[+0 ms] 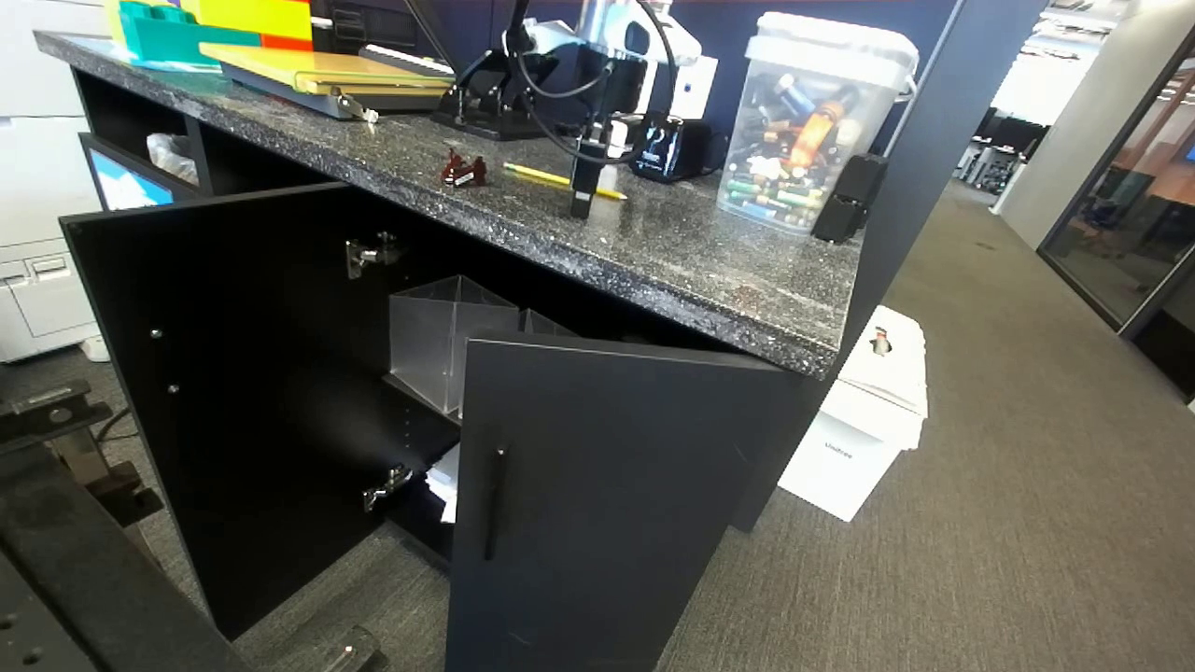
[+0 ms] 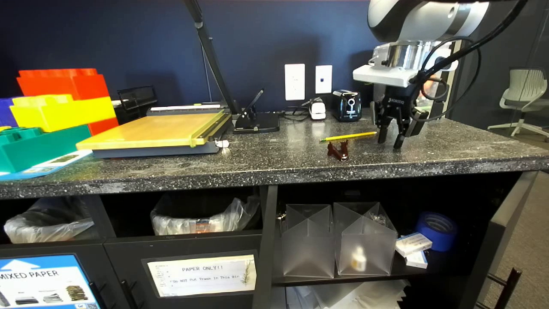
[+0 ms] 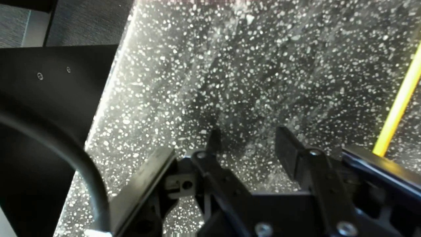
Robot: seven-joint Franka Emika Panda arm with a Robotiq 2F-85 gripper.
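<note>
A yellow pencil [image 2: 352, 136] lies flat on the speckled counter. In the wrist view the pencil [image 3: 400, 104] runs down the right side, its lower end hidden behind the right finger assembly. My gripper has a gap between its fingers, with only bare counter showing there. The pencil lies outside that gap, beyond the right finger. From the front, my gripper [image 2: 390, 141] points down just right of the pencil's end, close to the counter. Exterior view 1 shows one dark finger [image 1: 583, 190] in front of the pencil.
A dark red staple remover [image 2: 338, 151] lies near the pencil. A yellow-topped paper cutter [image 2: 154, 128] and big toy bricks [image 2: 61, 100] stand left. A clear battery bucket [image 1: 807, 123] is at the counter's right end. Below, a cabinet door [image 1: 605, 482] stands ajar.
</note>
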